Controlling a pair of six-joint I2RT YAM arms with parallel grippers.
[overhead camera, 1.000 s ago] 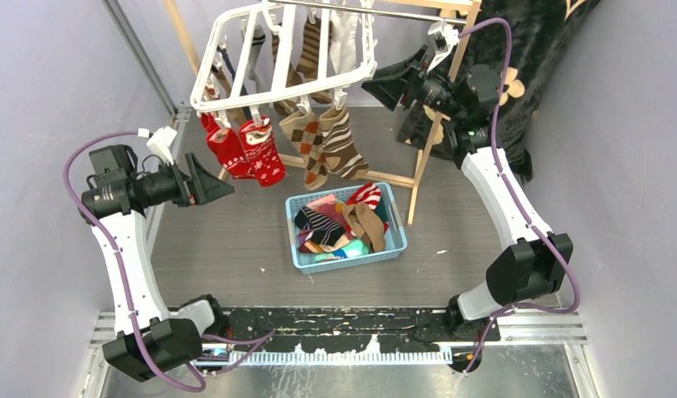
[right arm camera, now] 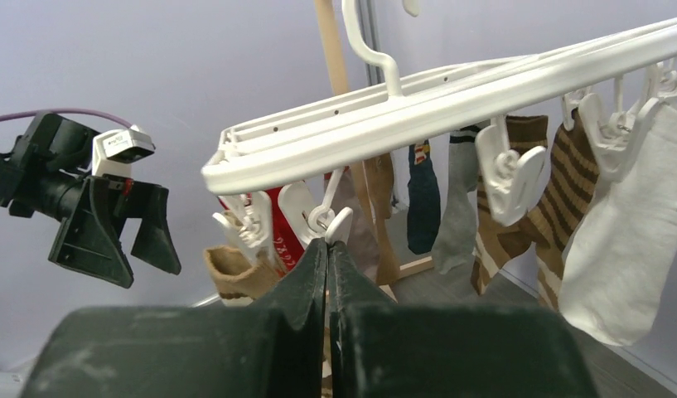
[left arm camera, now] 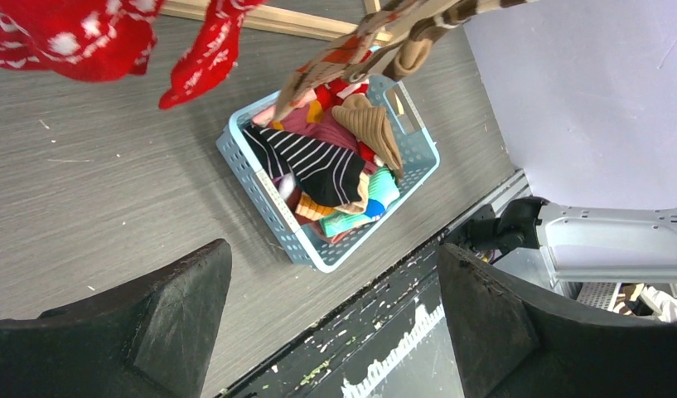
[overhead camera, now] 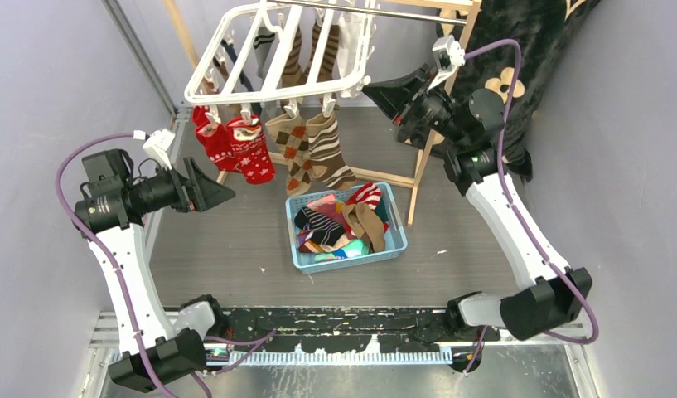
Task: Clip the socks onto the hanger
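The white hanger (overhead camera: 277, 93) hangs at the top of the top view with several socks clipped round it. Red patterned socks (overhead camera: 250, 149), an argyle sock (overhead camera: 297, 153) and a brown striped sock (overhead camera: 326, 149) dangle from its front bar. At the front right corner my right gripper (overhead camera: 365, 85) is shut; in the right wrist view its fingertips meet on the lower end of a white clip (right arm camera: 341, 225) that shows no sock of its own. Left of the hanger, my left gripper (overhead camera: 222, 200) stands open and empty, its fingers (left arm camera: 177, 307) wide apart.
A blue basket (overhead camera: 295, 257) of loose socks stands on the floor below the hanger. Wooden rack legs (overhead camera: 423, 174) rise behind and to the right. A dark floral blanket (overhead camera: 517, 50) hangs at the back right. Floor beside the basket is clear.
My right gripper's fingers are together at the hanger's corner, and its elbow has swung toward the front and right. The hanger and front socks have shifted slightly left. The left arm has barely moved.
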